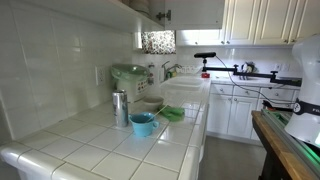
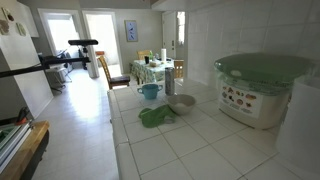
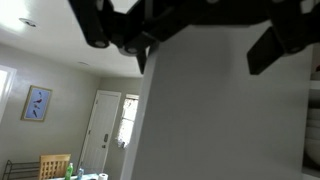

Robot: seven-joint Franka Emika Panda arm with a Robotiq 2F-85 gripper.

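Observation:
In the wrist view my gripper shows as dark, blurred shapes along the top, its fingers (image 3: 268,50) wide apart with nothing visible between them. A plain grey-white cabinet door (image 3: 215,110) fills the middle behind them; whether they touch it cannot be told. The door (image 1: 196,14) also hangs open at the top of the first exterior view. On the tiled counter stand a blue cup (image 1: 143,124), a silver canister (image 1: 121,108), a bowl (image 2: 181,103) and a crumpled green cloth (image 2: 157,115). Neither exterior view shows the gripper.
A white bin with a green lid (image 2: 250,90) stands against the tiled wall. The upper shelf (image 1: 110,12) overhangs the counter, and stacked dishes (image 3: 313,140) show at the wrist view's right edge. The counter's near part is bare.

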